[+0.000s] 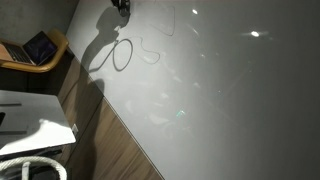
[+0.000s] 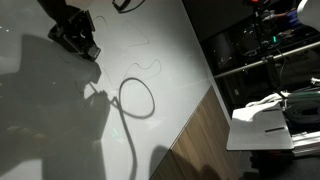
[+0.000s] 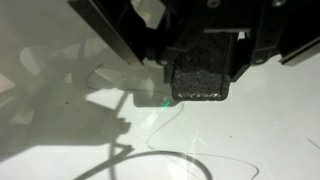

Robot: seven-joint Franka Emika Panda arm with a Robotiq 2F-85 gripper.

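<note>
A dark, rough-textured block [image 3: 202, 82], which looks like an eraser, sits between the fingers of my gripper in the wrist view. The gripper is shut on it. Beyond the block spreads a pale, glossy board-like surface [image 1: 220, 100] carrying thin wavy lines [image 3: 228, 157]. In exterior view 1 the gripper [image 1: 122, 8] is cut off at the top edge; exterior view 2 has it at the upper left. Whether the block touches the surface, I cannot tell.
A grey loop [image 2: 137, 98], apparently a cable's shadow, falls across the surface. Wood planks [image 1: 115, 140] border it. A white table [image 1: 35, 115] and a chair bearing a laptop [image 1: 40, 46] stand at the left. Most of the surface is clear.
</note>
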